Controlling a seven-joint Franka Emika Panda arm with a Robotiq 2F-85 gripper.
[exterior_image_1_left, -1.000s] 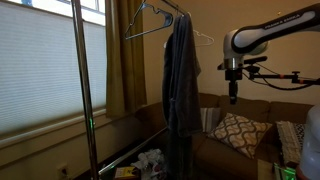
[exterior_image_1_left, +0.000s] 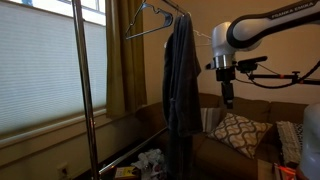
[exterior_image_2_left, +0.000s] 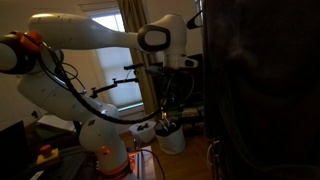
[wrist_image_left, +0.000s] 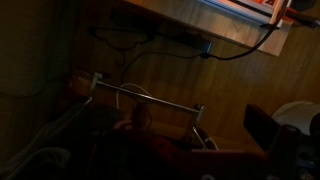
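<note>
Dark clothing (exterior_image_1_left: 182, 85) hangs from the rack in the middle of exterior view 1. To its left a bare dark hanger (exterior_image_1_left: 145, 30) hangs on the same rail. My gripper (exterior_image_1_left: 228, 103) points down to the right of the clothing, with a visible gap between them. In exterior view 2 a large dark mass fills the right side, and the gripper end is in shadow. The wrist view looks down at the floor; dark gripper parts (wrist_image_left: 265, 130) blend into shadow at its right. Whether the fingers are apart or closed is too dark to make out.
A metal rack post (exterior_image_1_left: 86, 90) stands at the left, before the window (exterior_image_1_left: 45, 75). Behind the arm is a brown couch (exterior_image_1_left: 265, 112) with a patterned pillow (exterior_image_1_left: 240, 132). Crumpled cloth (exterior_image_1_left: 150, 160) lies low by the rack. A white bin (exterior_image_2_left: 171, 140) stands on the floor.
The arm has moved left in exterior view 1, bringing my gripper slightly closer to the hanging clothing. Clothing and hangers look unmoved.
</note>
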